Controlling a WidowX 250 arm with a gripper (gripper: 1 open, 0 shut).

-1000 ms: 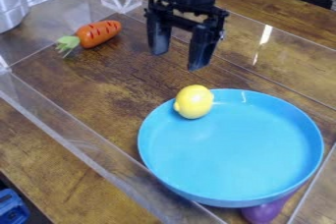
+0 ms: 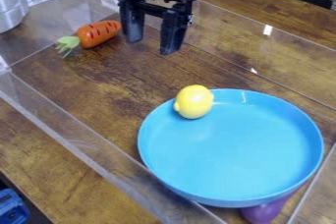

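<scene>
My black gripper (image 2: pixel 151 33) hangs open over the wooden table at the upper middle, with nothing visible between its fingers. To its left lies an orange toy carrot (image 2: pixel 94 34) with a green top. A yellow lemon-like object (image 2: pixel 194 101) sits inside the upper-left part of a blue plate (image 2: pixel 230 159), below and apart from the gripper.
A purple object (image 2: pixel 266 208) lies at the bottom edge, partly under the plate. Clear low walls border the table at left and lower right. A patterned white cloth hangs top left. The table's upper right (image 2: pixel 262 51) is bare.
My gripper has moved left and slightly up, nearer the carrot and away from the yellow object. The objects have not visibly moved.
</scene>
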